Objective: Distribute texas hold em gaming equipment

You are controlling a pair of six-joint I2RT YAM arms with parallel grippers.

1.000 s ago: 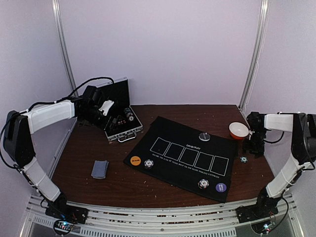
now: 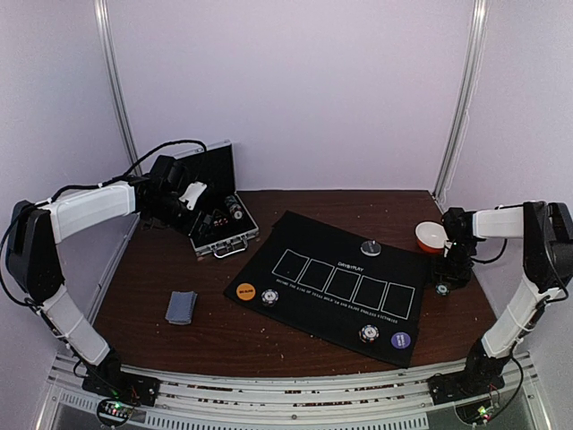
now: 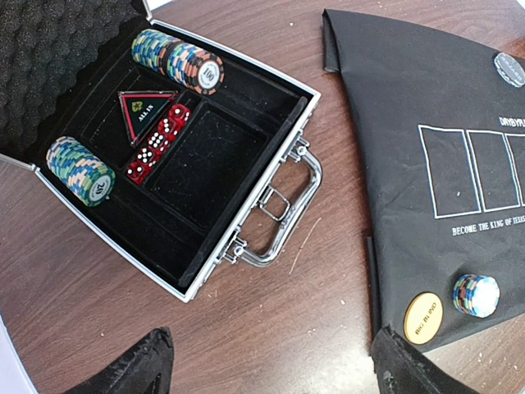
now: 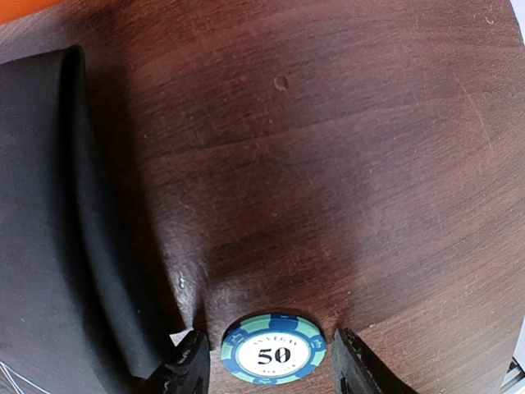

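Observation:
My left gripper hangs open above the aluminium case (image 2: pixel 224 237), which holds chip stacks (image 3: pixel 176 61), red dice (image 3: pixel 160 139) and an ALL IN triangle (image 3: pixel 144 111). In the right wrist view my right gripper stands open around a green 50 chip (image 4: pixel 273 349) on the wood, beside the black mat's folded edge (image 4: pixel 49 230). On the mat (image 2: pixel 340 322) lie chip stacks (image 2: pixel 369 333), a yellow Big Blind disc (image 3: pixel 423 318), a blue disc (image 2: pixel 400 340) and a grey disc (image 2: pixel 370 247).
A white and orange bowl (image 2: pixel 431 235) stands at the back right. A pile of cards (image 2: pixel 181 306) lies at the front left. Bare table shows left of and in front of the mat.
My right gripper has moved down and to the left, onto the green chip. The left arm stays where it was.

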